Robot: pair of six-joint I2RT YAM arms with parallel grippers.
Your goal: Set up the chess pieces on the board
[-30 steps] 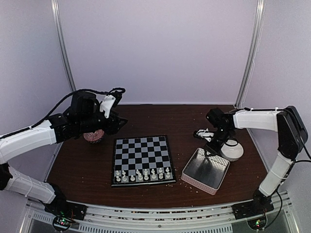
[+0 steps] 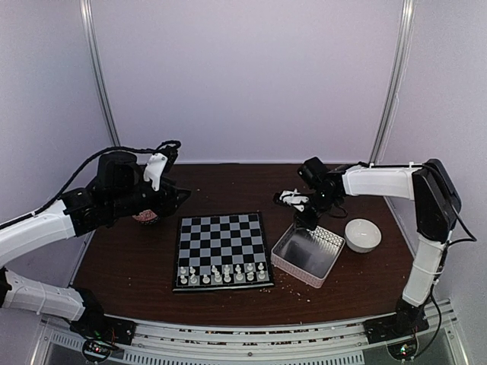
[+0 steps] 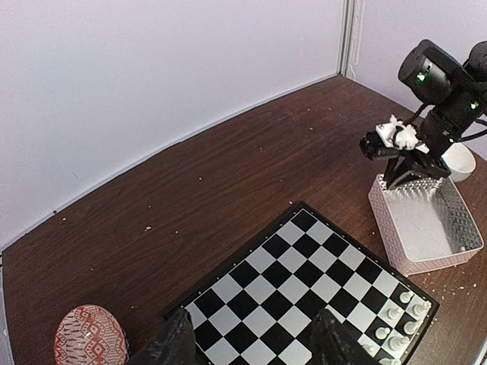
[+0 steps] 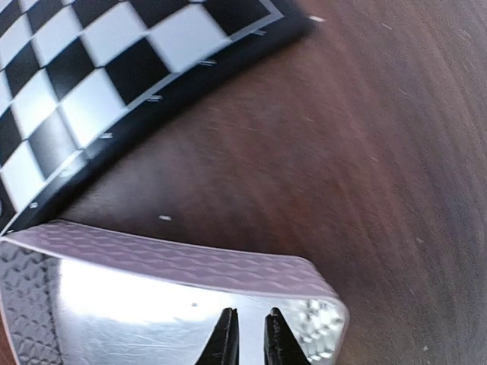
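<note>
The chessboard (image 2: 220, 240) lies mid-table, with white pieces (image 2: 227, 277) standing along its near rows and its far squares empty. A pink perforated bin (image 2: 297, 272) sits right of it, mostly bare inside, with a small white item near one end in the left wrist view. My right gripper is over the bin; its fingertips are a little apart, and I cannot see anything held between them. My left gripper hangs open and empty above the left of the board.
A white bowl (image 2: 363, 235) stands right of the bin. A patterned red object (image 3: 89, 336) lies at the left. The back of the table is clear.
The right arm has risen and moved left toward the board, and the bin has shifted left toward the board. The left arm has moved slightly left.
</note>
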